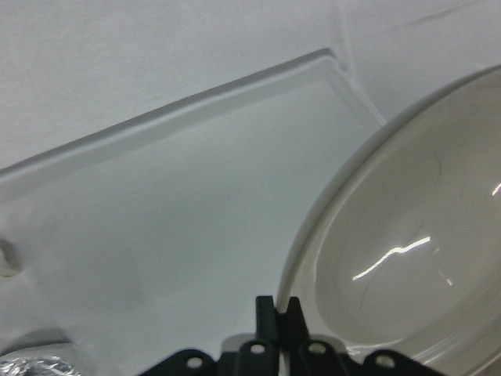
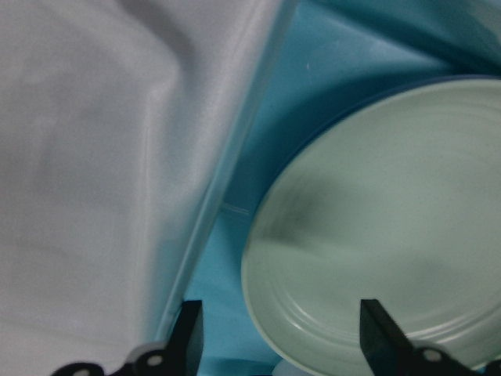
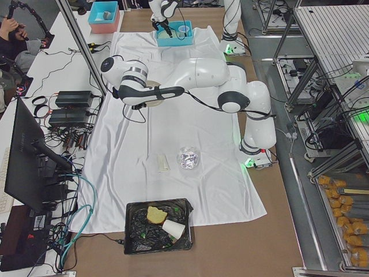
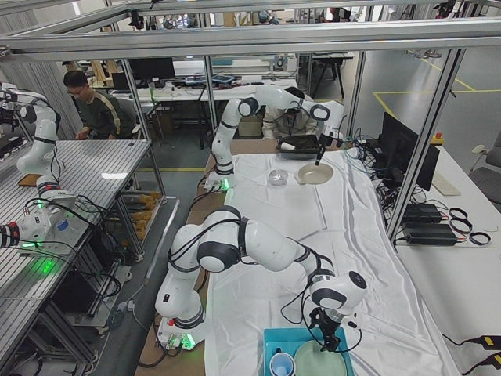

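My left gripper is shut on the rim of a cream plate (image 1: 407,251), seen at the right of the left wrist view and held over the cloth (image 4: 313,219); in the camera left view the arm mostly hides it. My right gripper stands open over the near rim of a pale green plate (image 2: 376,219) lying in a blue bin (image 4: 274,337). A crumpled silver bowl (image 3: 188,157) and a small pale item (image 3: 163,163) lie on the cloth.
A black tray (image 3: 138,242) holding a yellow piece (image 3: 156,214) and a white cup (image 3: 173,228) stands at the left arm's end of the table. A blue cup (image 4: 282,363) is in the bin. The middle cloth is mostly clear.
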